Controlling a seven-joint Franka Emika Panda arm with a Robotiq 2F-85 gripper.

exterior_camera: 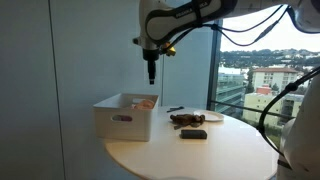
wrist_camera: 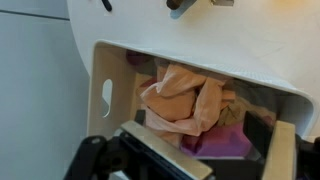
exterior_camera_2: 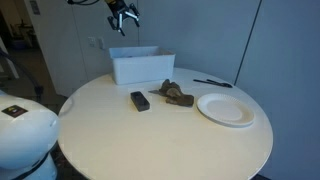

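Observation:
Above the white box (exterior_camera: pixel 123 122), my gripper (exterior_camera: pixel 152 75) hangs with its fingers apart. The wrist view looks down into that box, where an orange cloth (wrist_camera: pixel 185 105) lies beside a purple cloth (wrist_camera: pixel 222 140). Both fingers (wrist_camera: pixel 170 155) show at the bottom of that view, spread wide, and nothing is visible between them. In exterior view 2 the gripper (exterior_camera_2: pixel 122 22) is near the top edge, over the box (exterior_camera_2: pixel 142 69) at the back of the table. The lower part of the box's inside is partly hidden by the gripper.
On the round white table (exterior_camera_2: pixel 165 145) lie a dark block (exterior_camera_2: pixel 140 102), a crumpled brown cloth (exterior_camera_2: pixel 176 93), a white plate (exterior_camera_2: pixel 226 110) and a dark utensil (exterior_camera_2: pixel 212 83). The front of the table is bare.

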